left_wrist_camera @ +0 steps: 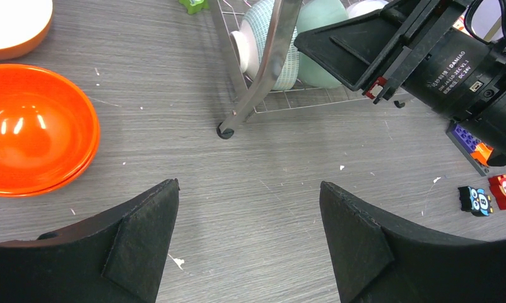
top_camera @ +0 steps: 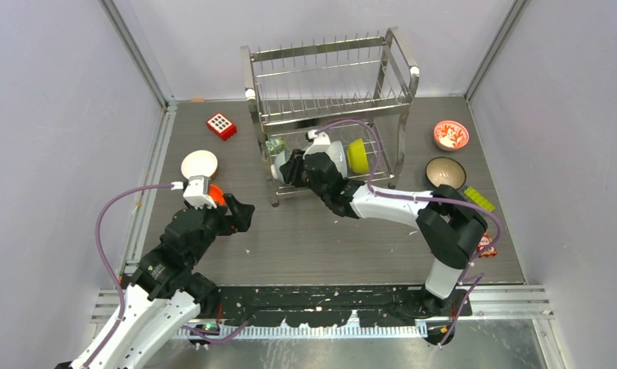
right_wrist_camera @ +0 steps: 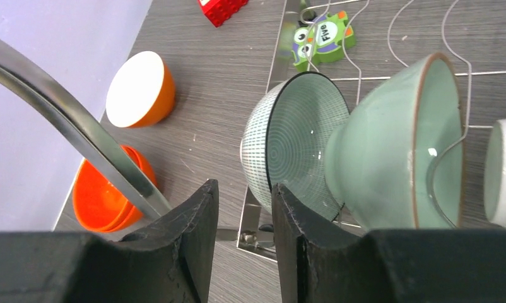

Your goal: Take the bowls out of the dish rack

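Note:
In the lower tier of the dish rack (top_camera: 325,123), a white textured bowl (right_wrist_camera: 257,145) stands on edge at the left end, beside a celadon bowl (right_wrist_camera: 370,170), a white bowl (right_wrist_camera: 503,170) and a yellow bowl (top_camera: 358,157). My right gripper is at the rack, fingertips at the textured bowl's rim, part open; whether they touch it is unclear. My left gripper hangs open over the bare table left of the rack, nothing between its fingers.
Orange bowls (left_wrist_camera: 36,126) and a white-orange bowl (top_camera: 199,163) lie at left, bowls (top_camera: 446,173) at right. A red block (top_camera: 221,124) and several small toys sit around. The front middle table is clear.

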